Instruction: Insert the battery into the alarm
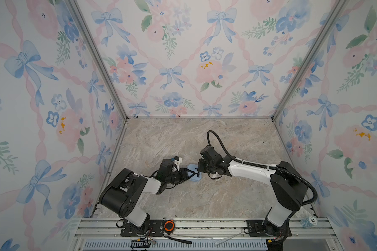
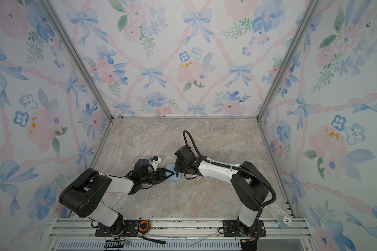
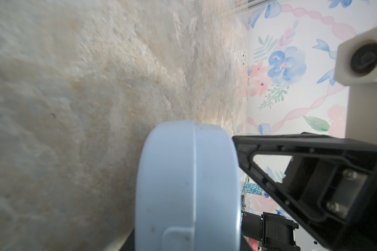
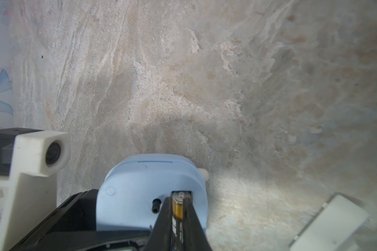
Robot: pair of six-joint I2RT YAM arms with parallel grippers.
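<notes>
My left gripper (image 1: 193,173) is shut on the rounded pale-blue alarm (image 3: 176,175), holding it roughly flat, open face up, near the middle of the workspace. One of its dark fingers (image 3: 289,143) lies against the alarm's side in the left wrist view. The right wrist view shows the alarm's open face, with a dark slot and a slim battery (image 4: 178,200) in it, gold and silver at the visible end. Shut over the slot is my right gripper. The battery lines up with the narrow space at its fingertips; whether they touch it cannot be told, and its lower part is hidden.
A white object (image 4: 333,226) shows at the lower right of the right wrist view. The left arm's white camera housing (image 4: 41,152) is close to the right gripper. Bare stone-patterned table (image 1: 163,136) lies behind and in front of the arms.
</notes>
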